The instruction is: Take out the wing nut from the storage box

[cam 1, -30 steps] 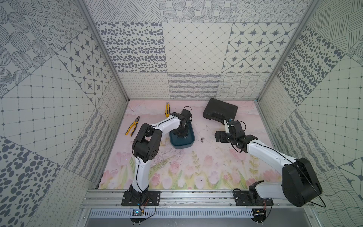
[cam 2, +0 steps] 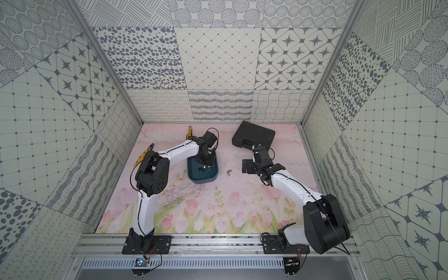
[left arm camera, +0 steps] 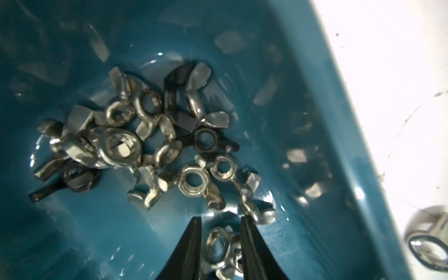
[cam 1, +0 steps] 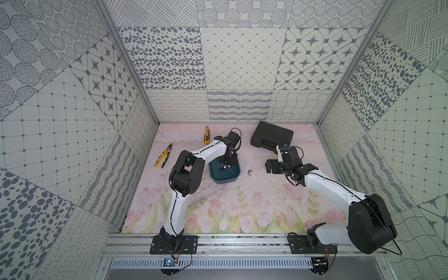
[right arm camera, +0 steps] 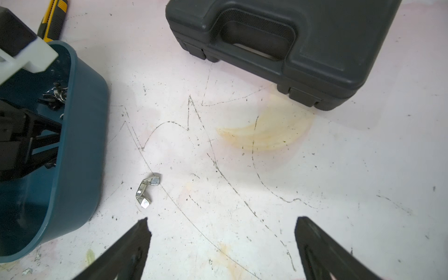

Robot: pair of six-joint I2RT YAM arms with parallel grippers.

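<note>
The dark teal storage box (cam 1: 225, 178) holds a pile of metal wing nuts (left arm camera: 195, 181), heaped toward its far part in the left wrist view. Apart from the pile, a wing nut (left arm camera: 218, 247) shows in the gap between the fingers of my left gripper, which is lowered inside the box with its fingers open. Whether those fingers touch it I cannot tell. One wing nut (right arm camera: 148, 190) lies alone on the table, right of the box. My right gripper is open and empty above the table, farther right.
A black case (right arm camera: 289, 37) lies at the back right. Yellow-black pliers (cam 1: 163, 155) and a yellow cutter (cam 1: 206, 134) lie left of and behind the box. Bare table separates the box from my right gripper, save for the lone nut.
My left gripper has shifted slightly right and toward the back within the box, its elbow swinging right. The right arm has barely moved. The lone wing nut stays in place.
</note>
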